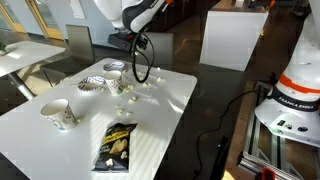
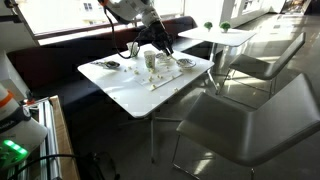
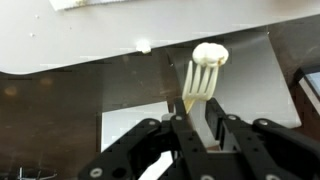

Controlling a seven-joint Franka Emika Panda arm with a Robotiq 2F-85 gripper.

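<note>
In the wrist view my gripper is shut on a pale fork (image 3: pixel 204 80), its tines pointing away from the fingers. A lumpy whitish piece (image 3: pixel 210 53) is at the tips of the tines. From outside, the gripper (image 1: pixel 138 48) hangs above the back part of the white table (image 1: pixel 160 125); the fork is too small to make out there. Small pale pieces (image 1: pixel 122 112) lie scattered over the tabletop. Two patterned cups stand on it, a nearer cup (image 1: pixel 59 113) and a farther cup (image 1: pixel 113 83).
Near the front edge lies a dark snack bag (image 1: pixel 115 147). Patterned bowls (image 1: pixel 88 84) sit by the farther cup. A grey chair (image 2: pixel 235 120) stands beside the table in the second exterior view. The table's left front is bare.
</note>
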